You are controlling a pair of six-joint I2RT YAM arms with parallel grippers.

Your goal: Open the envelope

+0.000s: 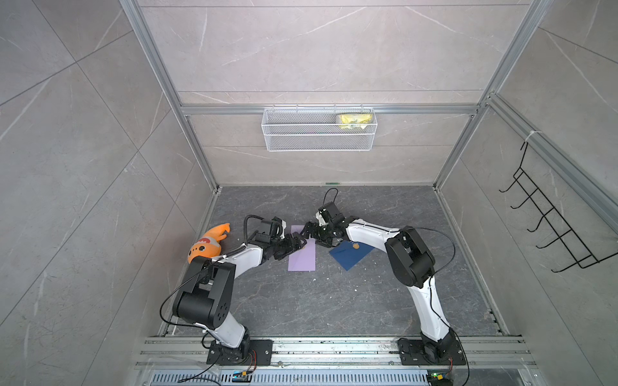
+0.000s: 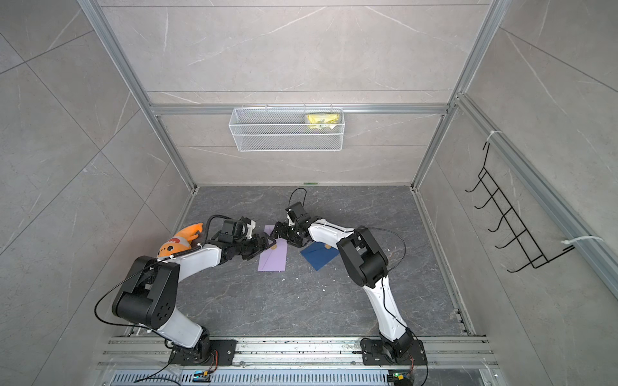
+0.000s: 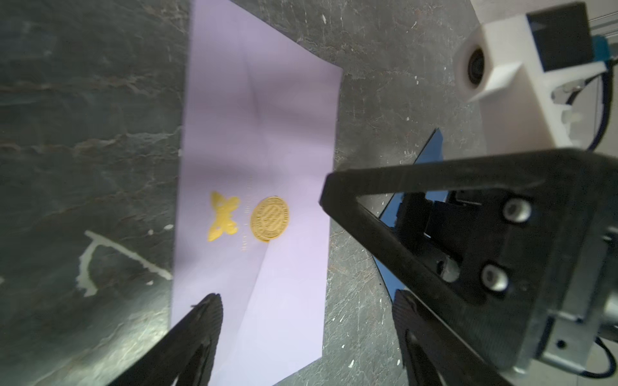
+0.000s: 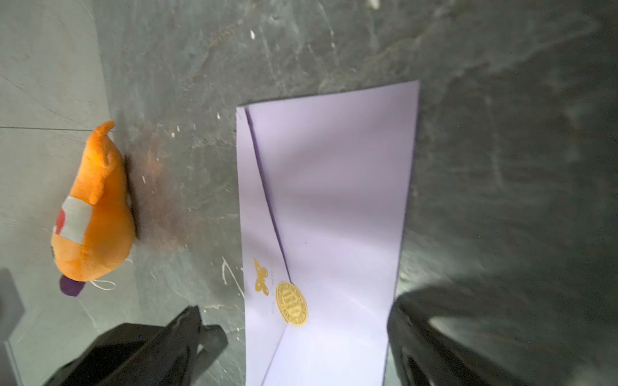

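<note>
The lavender envelope (image 1: 302, 260) lies flat on the grey floor between my two grippers. Its gold round seal (image 4: 291, 302) and gold butterfly sticker (image 4: 260, 278) sit by the flap edge; the flap lies down in the right wrist view. My left gripper (image 1: 297, 242) hangs over the envelope's left side, fingers apart, nothing visibly between them. My right gripper (image 1: 309, 230) is over the upper right part, fingers apart above the paper. In the left wrist view the right gripper's black frame covers part of the view beside the envelope.
A blue envelope (image 1: 347, 257) lies just right, partly under the right arm. An orange plush toy (image 1: 204, 246) rests at the left wall. A wire basket (image 1: 318, 138) and black hook rack (image 1: 553, 225) hang on walls. The front floor is clear.
</note>
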